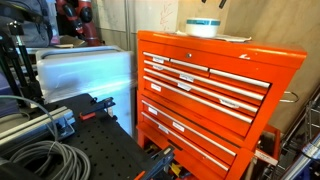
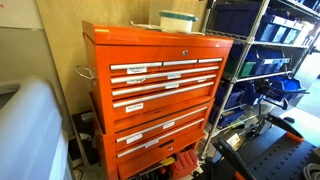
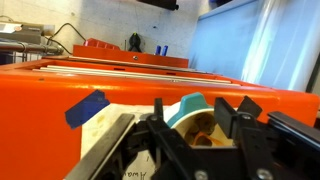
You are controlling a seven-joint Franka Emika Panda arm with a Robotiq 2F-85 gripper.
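A white bowl with a teal rim (image 1: 203, 27) stands upright on the top of a red tool chest (image 1: 205, 75). In the second exterior view the same bowl (image 2: 178, 21) is near the chest's back edge. My gripper is open in the wrist view, its dark fingers apart and nothing held between them. Past the fingertips shows the bowl's teal rim (image 3: 188, 104), partly hidden by the fingers; orange-brown contents are visible inside. Only dark tips of the gripper (image 1: 213, 3) show above the bowl at the top edge of the first exterior view.
Under the bowl lies a pale sheet (image 3: 110, 118) with blue tape (image 3: 87, 108) at a corner. A wooden panel (image 1: 270, 25) rises behind the chest. Shelves with blue bins (image 2: 268, 62) stand to the right in the second exterior view.
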